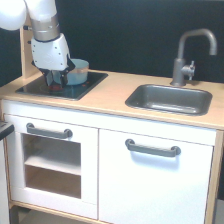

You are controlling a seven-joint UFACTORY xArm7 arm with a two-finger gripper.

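Observation:
A blue-grey pot [79, 74] stands on the black cooktop [46, 88] at the left of the wooden counter. My white arm comes down from the upper left, and its gripper [61, 76] is at the pot's left side, overlapping it in the view. The fingertips are dark and small against the cooktop. Whether they touch the pot or have anything between them I cannot tell.
To the right are a steel sink [170, 98] and a tall grey faucet [184, 62]. Bare counter [112, 90] lies between cooktop and sink. Below are a windowed oven door [52, 196] and a shut white cabinet door [152, 185], each with a grey handle.

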